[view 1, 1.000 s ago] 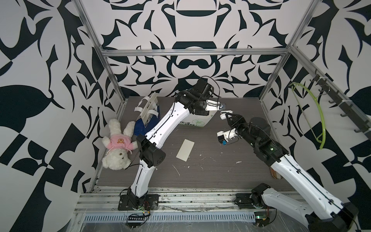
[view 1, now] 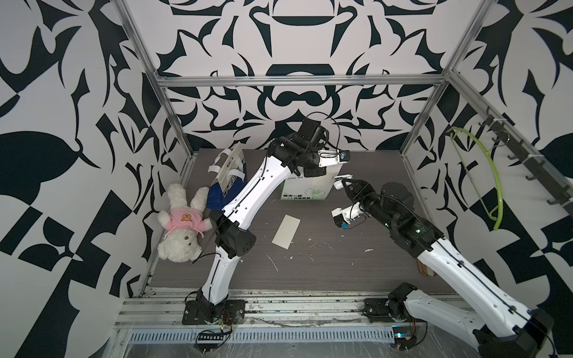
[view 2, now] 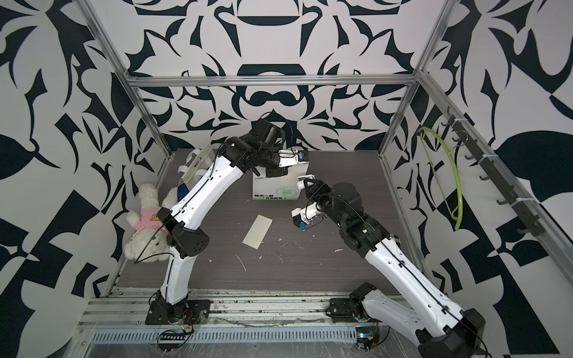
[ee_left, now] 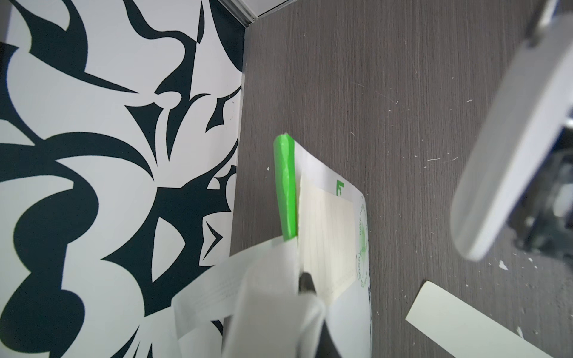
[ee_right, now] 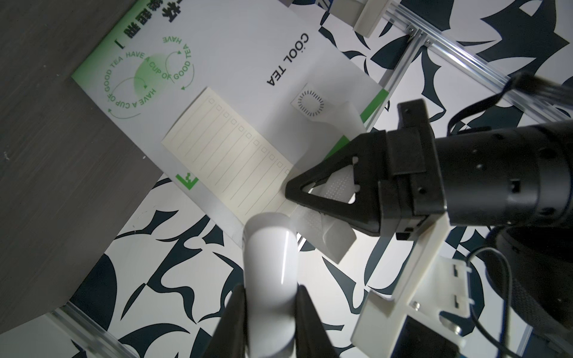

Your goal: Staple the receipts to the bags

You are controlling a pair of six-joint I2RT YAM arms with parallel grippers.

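Observation:
A white and green paper bag [ee_right: 250, 53] hangs over the back of the table, lettered COOL TEA. Lying on its face near the edge is a cream, lined receipt [ee_right: 223, 152]. My left gripper is shut on receipt and bag together, beside the pale bag handle [ee_right: 325, 229]. The far side of that grip is hidden. My right gripper is shut on a white stapler [ee_right: 270, 256], whose rounded end appears at the receipt's edge in the right wrist view; whether they touch I cannot tell. A second cream receipt [view 1: 286, 231] lies flat mid-table.
A blue bag [view 1: 218, 194] with white handles stands at the back left, close to my left arm. In front of it lies a white plush toy [view 1: 183, 223] in pink. Paper scraps dot the front of the table, which is otherwise clear.
The held bag has swung so its printed face shows more from above and its bottom edge sits lower in view. My right gripper with the stapler has shifted slightly left, toward the bag.

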